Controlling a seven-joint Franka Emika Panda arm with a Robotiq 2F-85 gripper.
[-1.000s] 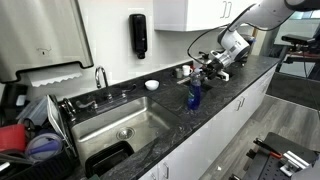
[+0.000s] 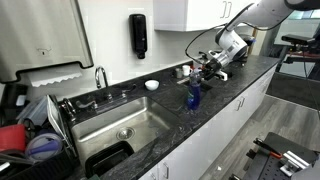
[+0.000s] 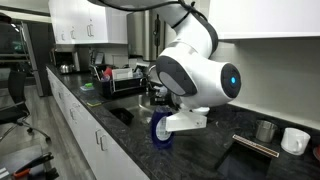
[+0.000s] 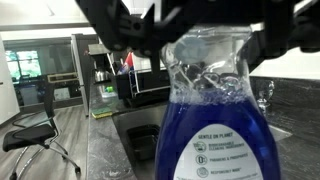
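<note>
A clear bottle of deep blue liquid (image 4: 218, 140), with a white label on its front, fills the middle of the wrist view. My gripper is shut on its upper neck, and the dark fingers lie against both sides. In exterior view 2 the blue bottle (image 3: 160, 128) shows at the counter's front part, partly behind the white arm. Exterior view 1 shows the blue bottle (image 2: 194, 97) upright over the dark counter, right of the sink. Whether its base touches the counter, I cannot tell.
The steel sink (image 2: 128, 128) lies left of the bottle, with a dish rack (image 2: 42, 148) beyond it. A white bowl (image 2: 152, 85) stands at the wall. Behind the arm are a metal cup (image 3: 265, 131) and a white mug (image 3: 295, 140).
The white arm at the counter's far end shifts slightly. The blue bottle stays at about the same place.
</note>
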